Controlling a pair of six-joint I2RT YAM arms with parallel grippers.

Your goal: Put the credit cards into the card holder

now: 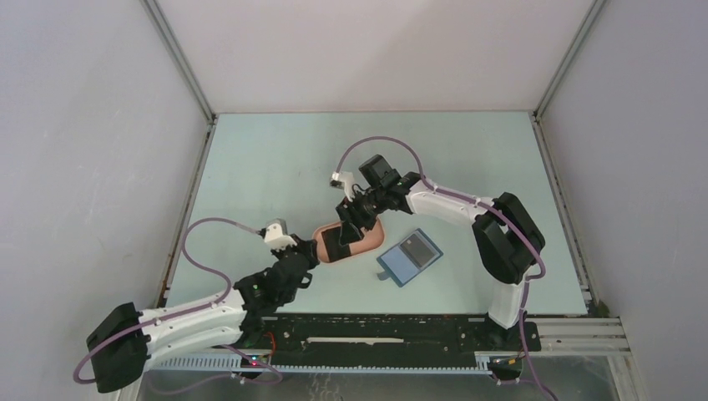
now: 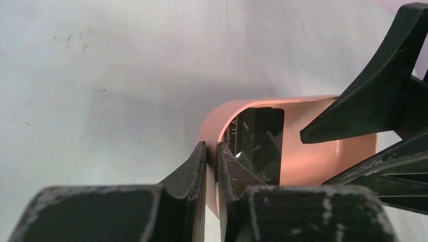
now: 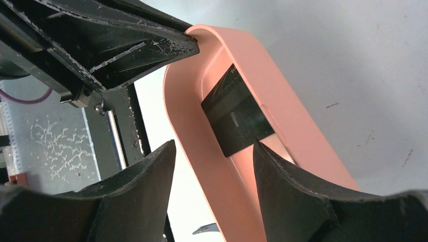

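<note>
A pink oval tray (image 1: pixel 374 242) with a black card (image 1: pixel 336 244) inside stands mid-table. In the left wrist view my left gripper pinches the rounded end wall of the tray (image 2: pixel 224 113), the card (image 2: pixel 260 143) just inside. My right gripper is over the tray, its fingers apart with nothing gripped, beside the card (image 3: pixel 234 116) in the right wrist view. A blue card holder (image 1: pixel 401 266) with a grey inner panel lies right of the tray.
The back and left of the table (image 1: pixel 275 150) are clear. Walls border the table at the sides and back.
</note>
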